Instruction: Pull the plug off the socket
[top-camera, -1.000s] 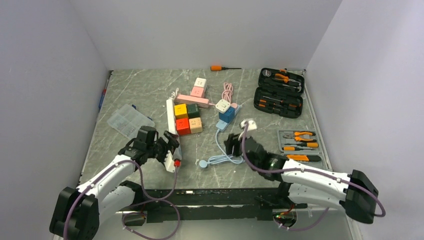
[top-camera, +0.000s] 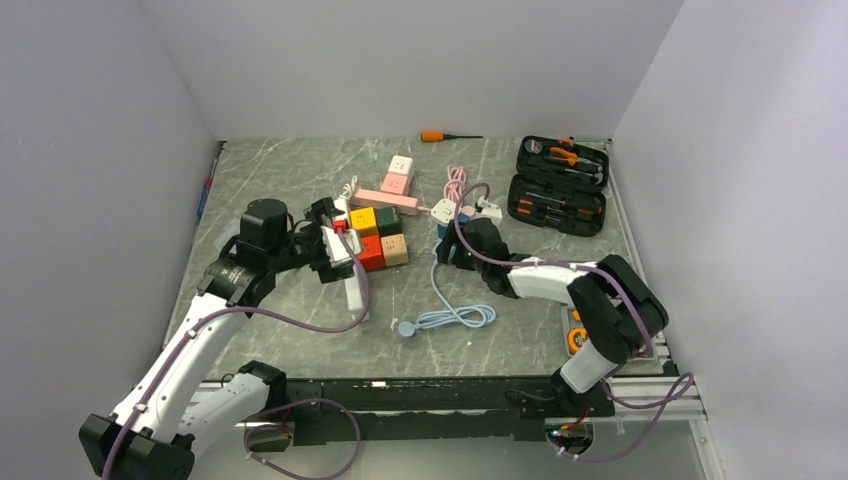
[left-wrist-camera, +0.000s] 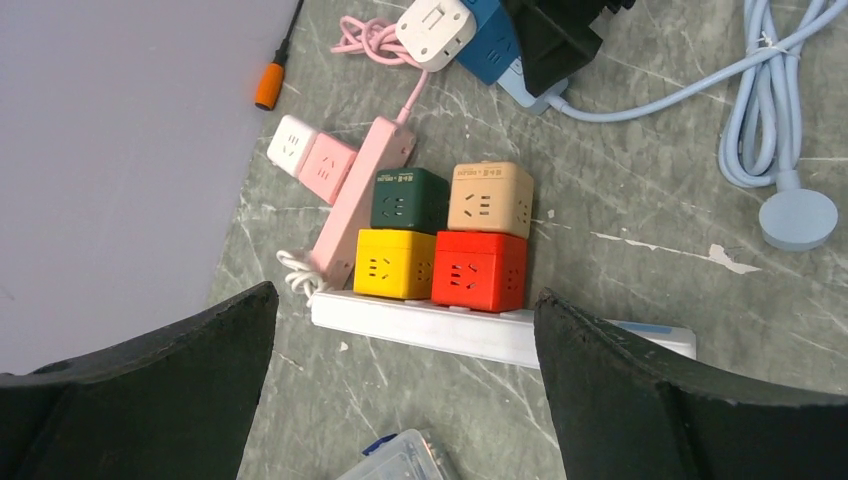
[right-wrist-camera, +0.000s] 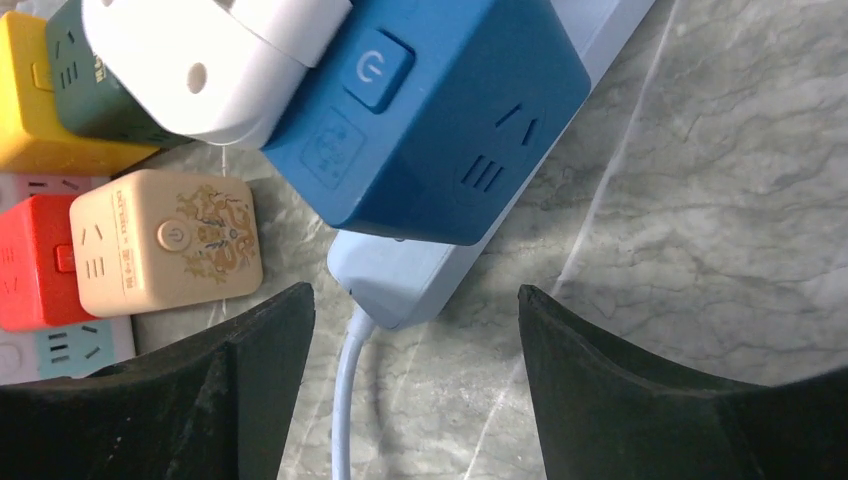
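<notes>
On the light-blue power strip (right-wrist-camera: 395, 275) sits a dark blue cube plug (right-wrist-camera: 430, 110), with a white plug (right-wrist-camera: 215, 60) close beside it. My right gripper is open just short of that strip's corded end, nothing between its fingers. Above the white strip (left-wrist-camera: 430, 325) stands my left gripper, wide open and empty. A red cube plug (left-wrist-camera: 480, 270) and a yellow one (left-wrist-camera: 394, 262) adjoin the white strip; to the right of them are a dark green cube (left-wrist-camera: 410, 198) and a tan cube (left-wrist-camera: 490, 197).
A pink strip (left-wrist-camera: 365, 195) adjoins pink and white plugs (left-wrist-camera: 310, 155). The coiled blue cord (top-camera: 455, 317) lies in front. At the back right is an open black toolbox (top-camera: 558, 185); a screwdriver (top-camera: 435, 136) lies at the back. Bare tabletop (top-camera: 300, 345) shows at the front left.
Both arms have reached farther back over the table. The left gripper has come up beside the white strip's cubes; the right gripper has moved down and back to the blue cube.
</notes>
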